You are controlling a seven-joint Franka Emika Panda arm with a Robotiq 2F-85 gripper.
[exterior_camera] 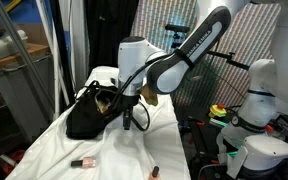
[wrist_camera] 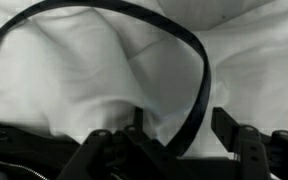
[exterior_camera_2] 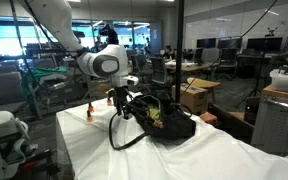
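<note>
A black bag (exterior_camera: 84,118) with a long dark strap lies on a table covered by a white cloth (exterior_camera: 59,145). In exterior view 2, the bag (exterior_camera_2: 182,130) sits right of my gripper (exterior_camera_2: 124,112), and its strap loops around below the gripper. Seen from the wrist, my gripper has its fingers apart. The black strap (wrist_camera: 203,75) curves across the cloth and down through the gap between them. Rumpled white cloth (wrist_camera: 59,75) lies beneath; the frames do not show either being pinched. Part of the bag (wrist_camera: 24,147) fills the lower left corner.
Small orange-and-dark objects lie on the cloth, one at the left (exterior_camera: 82,162) and another near the front (exterior_camera: 155,172). A cardboard box (exterior_camera_2: 194,97) stands beyond the table. Cloth to the right of the bag is clear in exterior view 2.
</note>
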